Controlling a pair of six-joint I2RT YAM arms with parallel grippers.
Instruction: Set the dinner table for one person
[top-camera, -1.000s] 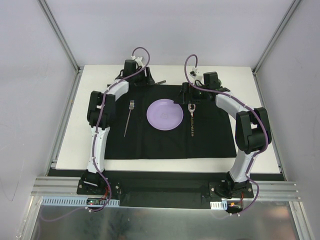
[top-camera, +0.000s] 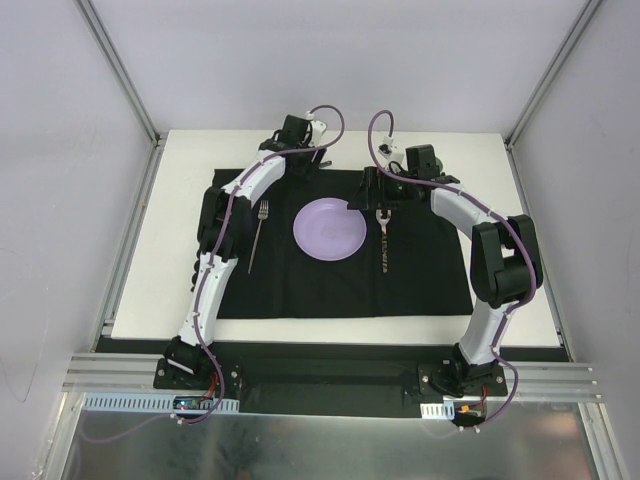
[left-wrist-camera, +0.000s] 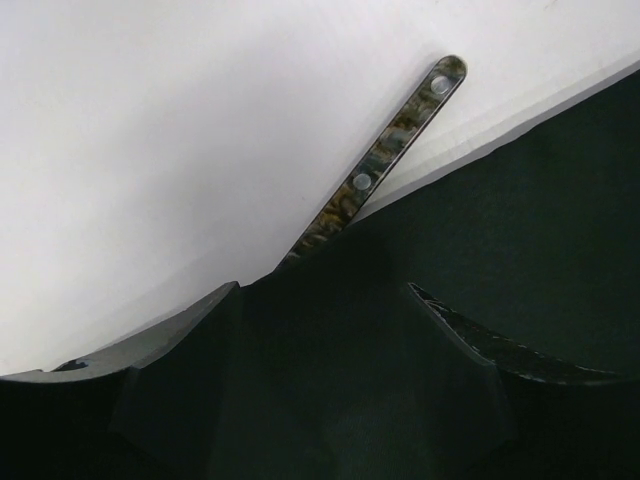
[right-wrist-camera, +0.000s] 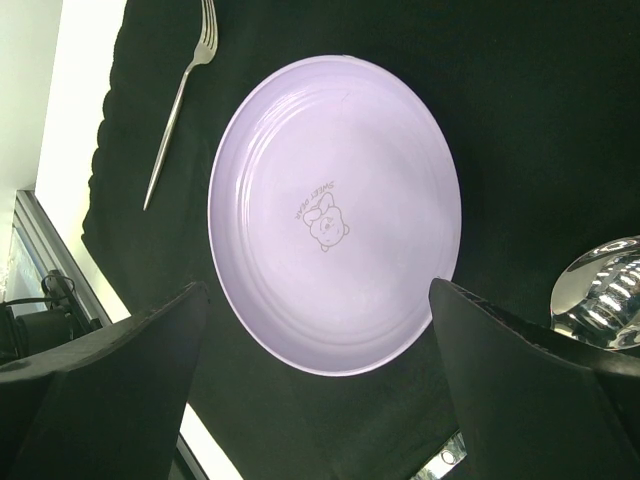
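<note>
A lilac plate (top-camera: 330, 229) lies mid-mat, a bear drawing at its centre. To its left is a silver fork (top-camera: 258, 238); to its right, a spoon (top-camera: 384, 245) with a patterned handle. At the mat's far edge, the left wrist view has a slim utensil handle (left-wrist-camera: 395, 138), dark, mottled and riveted. It slants from the white table toward the mat, and its other end is not visible. My left gripper is open just short of that handle, nothing between its fingers. Open and empty too, my right gripper points toward the plate's edge, near the spoon's shiny bowl (right-wrist-camera: 605, 295).
Under everything spreads a black mat (top-camera: 310, 295) on a white table (top-camera: 150, 240). The near part of the mat is clear. Both arms reach in along the sides, the right one covering part of the mat's far right.
Over the last second my left gripper has moved right along the mat's far edge to the riveted handle. The right arm, plate, fork and spoon have stayed put.
</note>
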